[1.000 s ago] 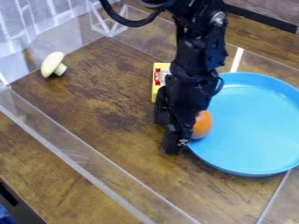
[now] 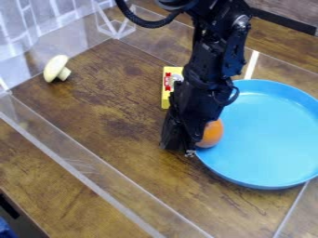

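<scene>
My black gripper [image 2: 187,130] reaches down from the top of the view to the left edge of a blue plate [image 2: 261,139]. An orange round object [image 2: 211,133] rests on the plate's left side, partly hidden behind the gripper. The fingertips are dark against the wood, and whether anything sits between them is hard to see; the gripper looks shut. Behind it stands a yellow box [image 2: 170,84] with red markings.
A white mushroom-like object [image 2: 56,68] lies at the upper left on the wooden table [image 2: 87,130]. Clear plastic walls run along the left. The table just left of the gripper's fingertips is free.
The gripper has shifted slightly, its lower part a little higher than a second ago. The orange object appears slightly moved leftward on the plate.
</scene>
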